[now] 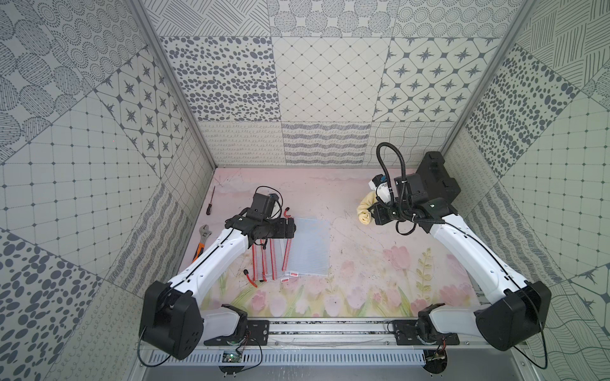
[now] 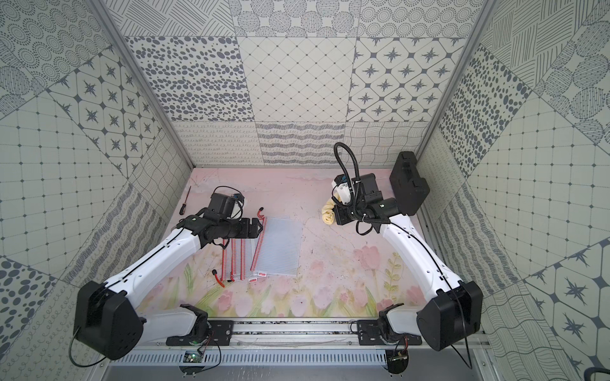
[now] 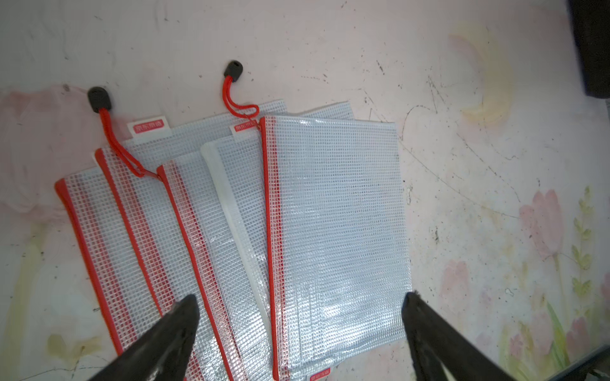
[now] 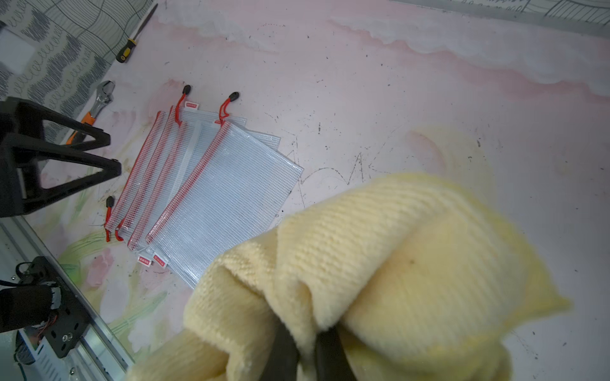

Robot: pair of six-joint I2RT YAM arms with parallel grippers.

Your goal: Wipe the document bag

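Several translucent mesh document bags with red zip edges lie fanned and overlapping on the left-middle of the table; the top document bag point(image 3: 343, 235) faces up fully in the left wrist view. Over the stack hovers my left gripper point(image 1: 291, 228), its fingers point(image 3: 162, 339) spread wide with nothing between them. A crumpled pale yellow cloth point(image 4: 394, 273) is pinched in my right gripper, which is shut on it. In the top left view that cloth point(image 1: 366, 208) hangs to the right of the bags, clear of them.
A black case point(image 2: 410, 184) stands at the back right. Along the left edge lie a screwdriver point(image 1: 210, 202) and an adjustable wrench point(image 1: 202, 241) with an orange handle. Bare table separates the bags from the right arm.
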